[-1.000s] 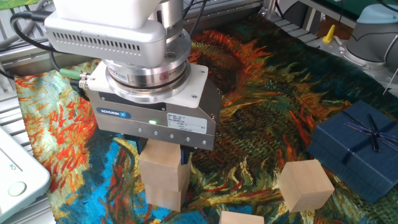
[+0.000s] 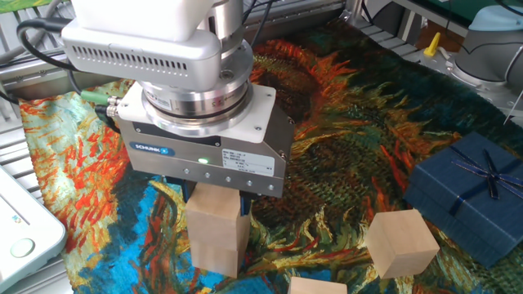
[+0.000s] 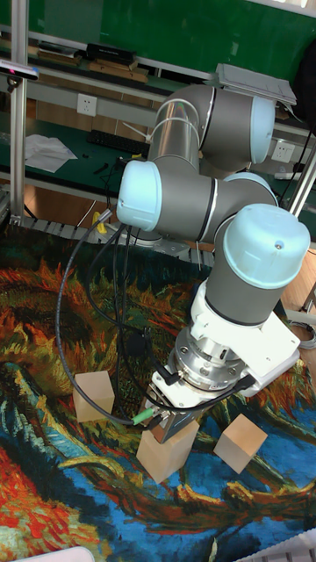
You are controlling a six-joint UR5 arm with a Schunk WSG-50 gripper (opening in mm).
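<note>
Two pale wooden blocks are stacked under my gripper [image 2: 217, 201] in exterior view 2. Its dark fingers stand on either side of the upper block [image 2: 214, 232], shut on it. Directly beneath is the lower block [image 2: 215, 261], its front roughly in line with the one above; whether the two touch is hard to tell. From exterior view 3 the stack [image 3: 164, 457] shows below the gripper, the fingertips mostly hidden. Another wooden block [image 2: 400, 243] lies to the right on the cloth, and one more block [image 2: 317, 287] is cut off by the bottom edge.
A blue gift box [image 2: 466, 200] with a dark ribbon stands at the right. A white device [image 2: 24, 224] occupies the left edge. The patterned cloth [image 2: 335, 163] between stack and box has wooden blocks on it. Cables [image 3: 61, 319] loop beside the arm.
My gripper has shifted slightly to the right and down in exterior view 2, and the upper block has moved with it, lining up more closely with the lower block. The other blocks are unmoved.
</note>
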